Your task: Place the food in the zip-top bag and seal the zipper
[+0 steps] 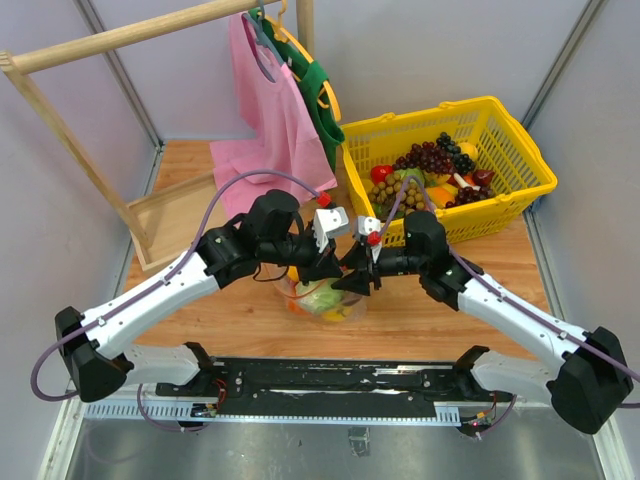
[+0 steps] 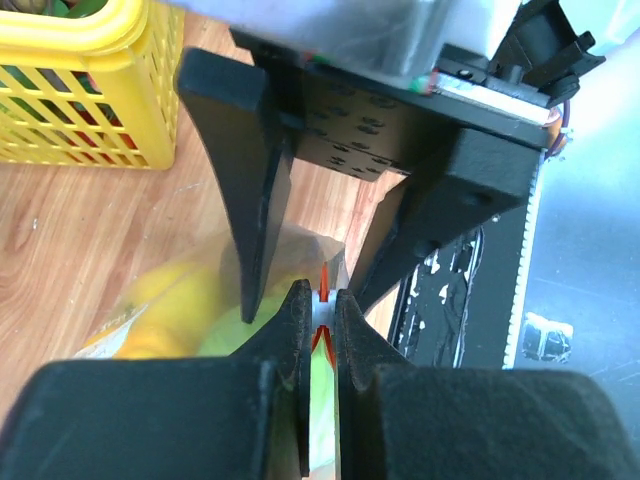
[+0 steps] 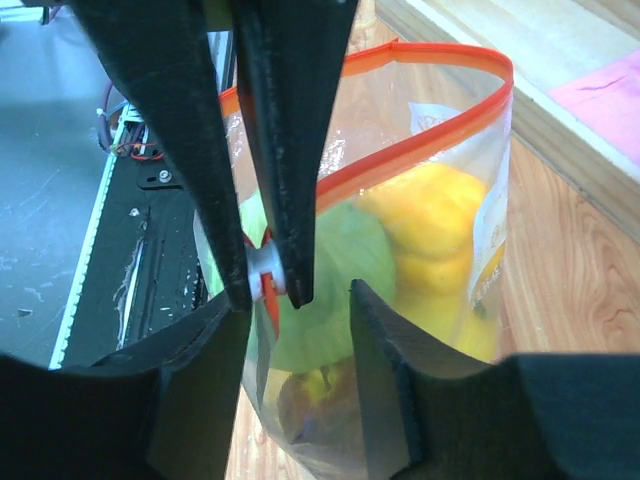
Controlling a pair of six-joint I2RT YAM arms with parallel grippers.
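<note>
A clear zip-top bag (image 3: 450, 95) with an orange zip strip stands on the table, its mouth open. Inside are a green vegetable (image 3: 345, 270) and yellow food (image 3: 430, 225); something brownish lies at the bottom. My left gripper is shut on the small white zipper slider (image 3: 264, 265) at the end of the orange strip. Facing it, my right gripper has its fingers apart, one finger (image 2: 235, 170) on each side of the bag's corner near the slider. In the top view, both grippers hide the bag's upper edge.
Behind the bag on the right is a yellow basket (image 1: 480, 115) of mixed fruit. Pink cloth (image 1: 265, 120) and green cloth hang from a wooden rack (image 1: 130, 35) at the back left, above a wooden tray (image 1: 180, 215). Bare table lies to the right of the bag.
</note>
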